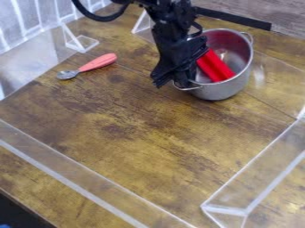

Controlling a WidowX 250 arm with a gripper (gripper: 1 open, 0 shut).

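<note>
A steel pot [230, 84] sits at the back right of the wooden table, with a red object [215, 64] inside it. My black gripper [181, 78] reaches down from the top to the pot's left side, overlapping it; its fingertips are dark and hard to make out, and whether anything is between them does not show clearly.
A spoon with a pink handle [95, 64] lies to the left on the table [131, 151]. Clear plastic walls edge the work area at left, back and right. The front and middle of the table are clear.
</note>
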